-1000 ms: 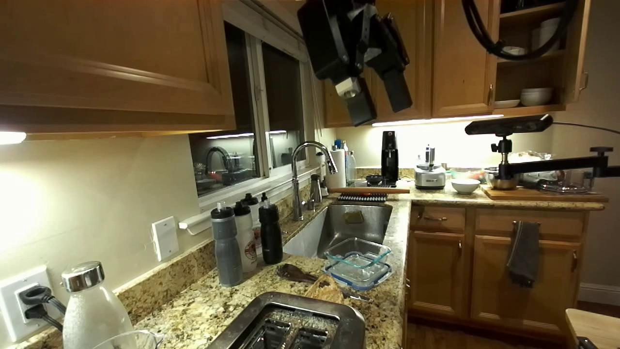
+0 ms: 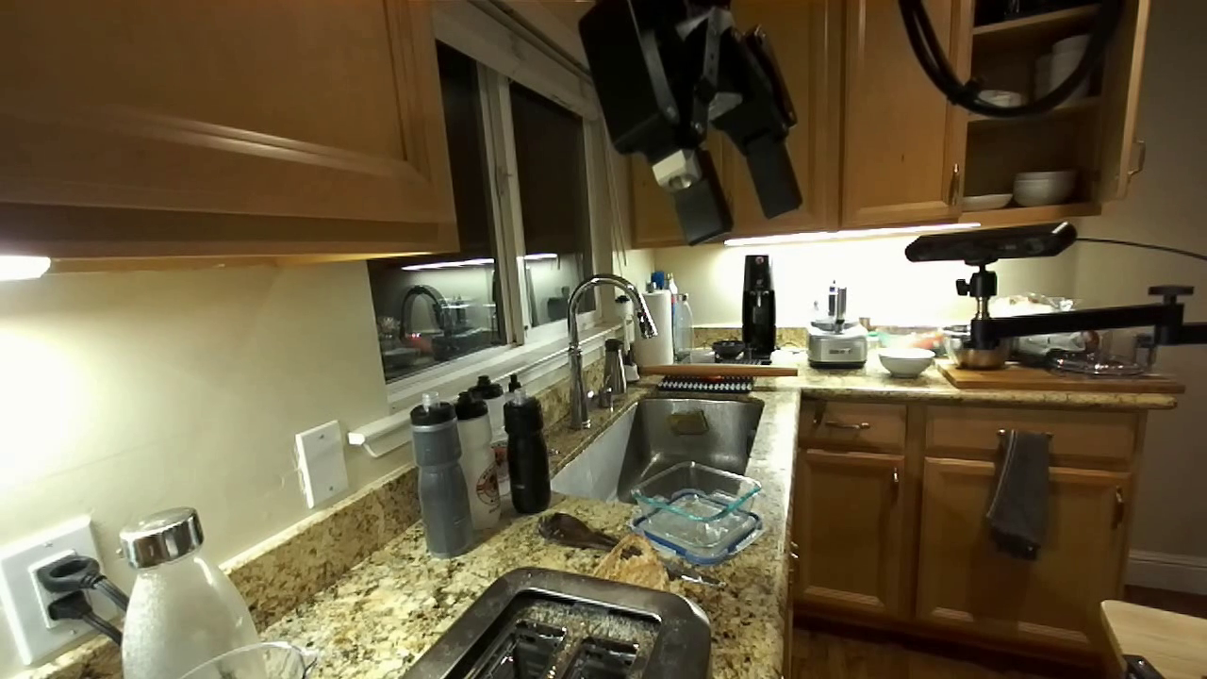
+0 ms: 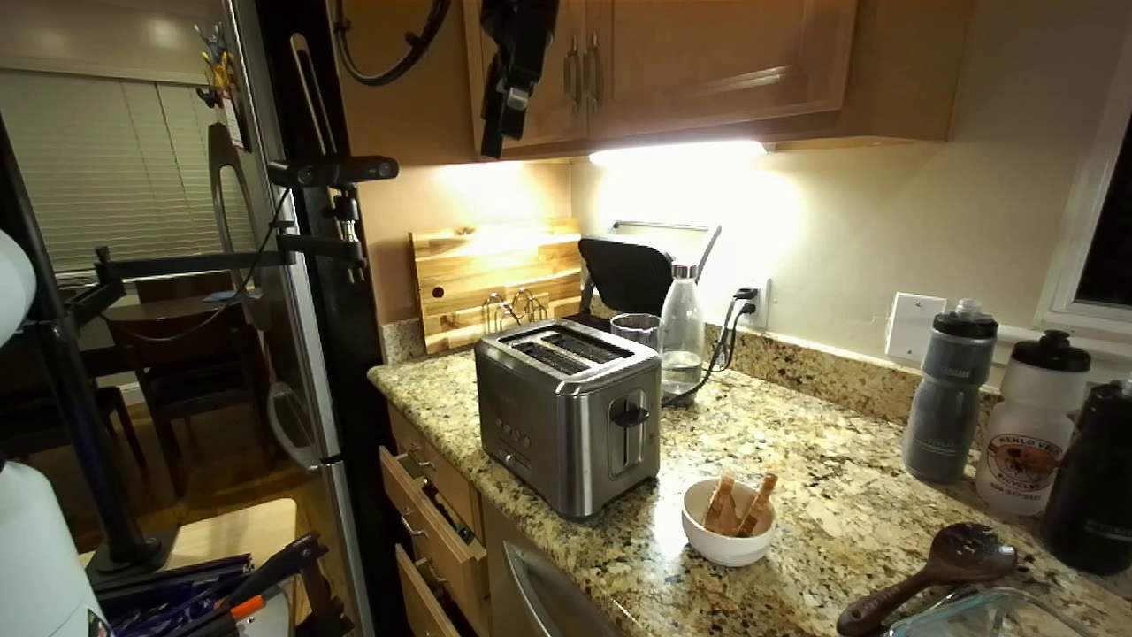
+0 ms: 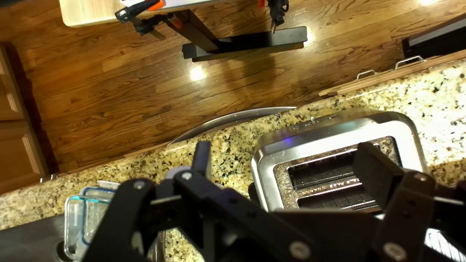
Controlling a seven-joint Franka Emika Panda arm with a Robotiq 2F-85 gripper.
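High above the counter, in front of the upper cabinets, my gripper point(image 2: 744, 215) points down with its two fingers apart and nothing between them. The wrist view shows the same wide gap, one finger point(image 4: 201, 158) over the counter edge and the other over the steel toaster point(image 4: 271, 159). Both toaster slots look empty from above. Beside the toaster, a white bowl point(image 3: 728, 547) holds upright brown pieces point(image 3: 755, 508), perhaps toast. To its right lies a dark slotted spoon point(image 3: 960, 557).
Several bottles, including a grey bottle point(image 2: 442, 481), line the wall. Stacked glass containers point(image 2: 698, 526) sit at the edge of the sink point(image 2: 690, 436). A glass carafe point(image 3: 682, 329) stands behind the toaster. The counter behind the bowl is clear.
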